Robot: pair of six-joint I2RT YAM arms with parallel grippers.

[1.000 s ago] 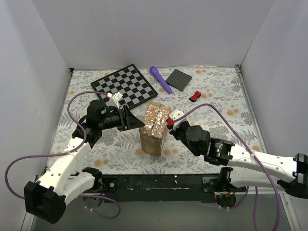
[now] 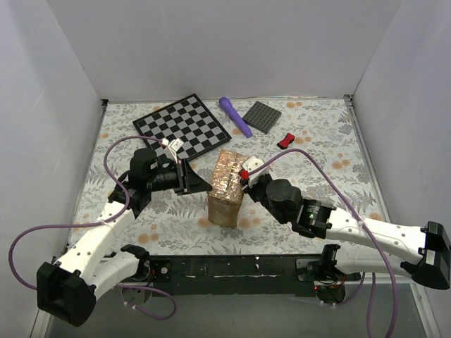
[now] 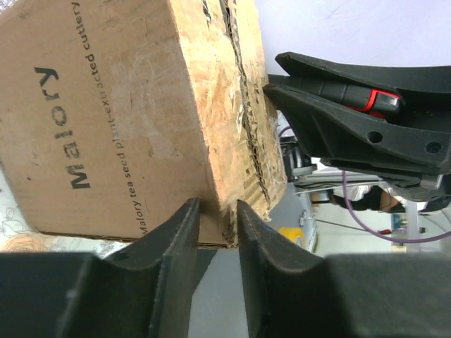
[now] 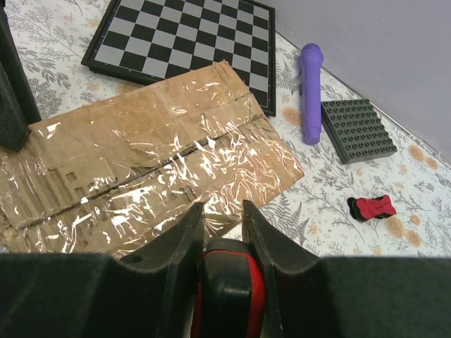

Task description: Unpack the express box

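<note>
A brown cardboard box (image 2: 229, 176) stands on the patterned table between my arms, its top covered in shiny clear tape (image 4: 204, 158). Printed "Malory" lettering marks its side (image 3: 113, 127) in the left wrist view. My left gripper is partly open, its fingertips apart at a box corner; whether they touch it I cannot tell. My right gripper is shut on a black-and-red tool (image 4: 229, 282) above the taped top. The red of that tool shows again between the right fingers in the left wrist view. The tool's tip is hidden.
Behind the box lie a black-and-white checkered board (image 2: 184, 125), a purple stick-like object (image 2: 235, 117) and a dark studded pad (image 2: 261, 117). A small red-and-black item (image 2: 286, 141) rests to the right. The table's right side is mostly clear.
My left gripper has shifted slightly right, up to the box. The right gripper with its tool has moved a little left and nearer the back over the box top. The box has shifted slightly right.
</note>
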